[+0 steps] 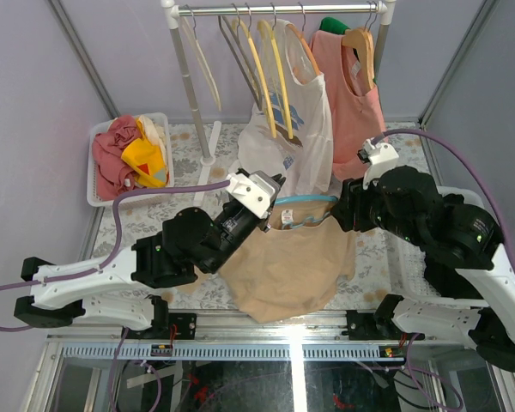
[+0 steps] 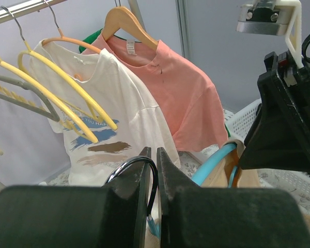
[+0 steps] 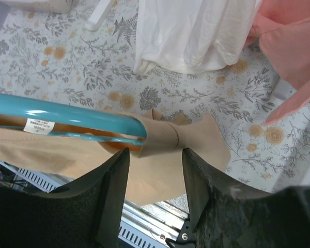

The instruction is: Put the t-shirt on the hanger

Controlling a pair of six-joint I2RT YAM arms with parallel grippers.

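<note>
A tan T-shirt hangs below my grippers with a blue hanger in its neck opening. My left gripper is shut on the hanger near its metal hook. My right gripper stands open at the other end of the hanger, where the shirt's collar wraps over the blue bar; its fingertips are beside that fold of fabric.
A rail holds several hangers, a white shirt and a pink shirt. A white basket of clothes stands left, another basket at right. Side walls bound the workspace.
</note>
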